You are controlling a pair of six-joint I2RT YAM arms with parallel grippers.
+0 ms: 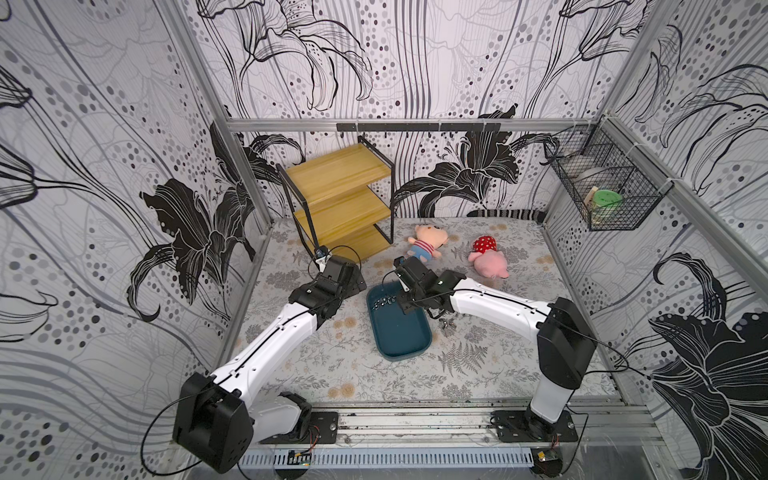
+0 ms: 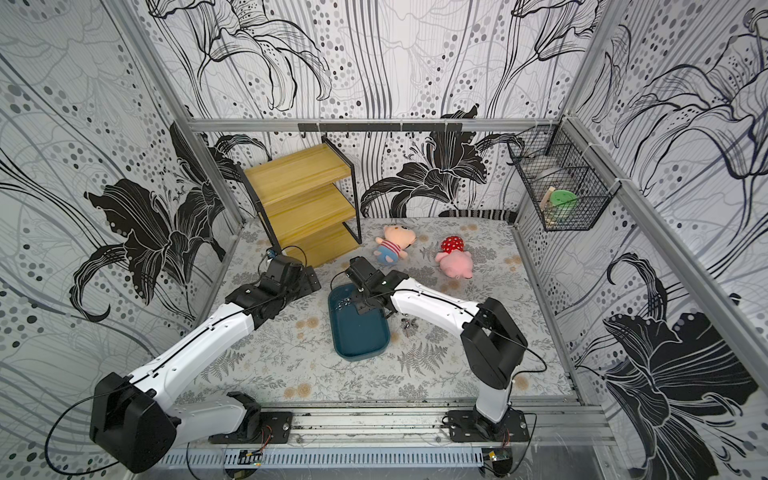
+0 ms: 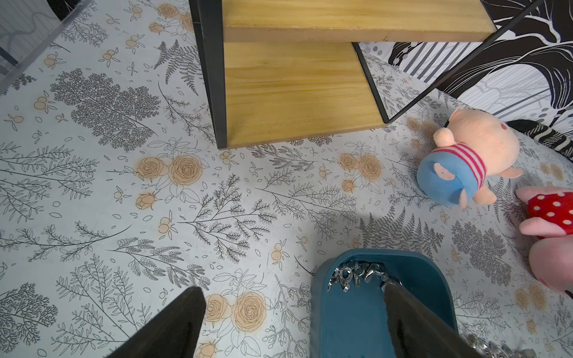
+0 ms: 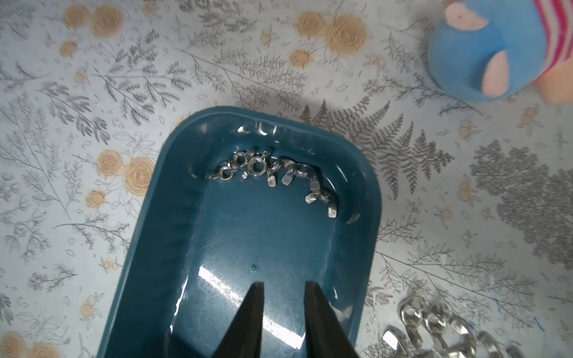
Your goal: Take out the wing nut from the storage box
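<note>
A dark teal storage box (image 1: 399, 336) sits at the table's centre; wing nuts (image 4: 257, 166) lie clustered along its far end in the right wrist view, and more (image 4: 434, 319) lie on the table right of it. My right gripper hangs over the box, its fingers part open with nothing seen between them. My left gripper stands left of and above the box, its fingers wide apart and empty.
A wooden shelf (image 1: 336, 172) stands at the back left. A striped plush toy (image 1: 428, 240) and a pink plush toy (image 1: 488, 262) lie behind the box. A wire basket (image 1: 608, 184) hangs on the right wall.
</note>
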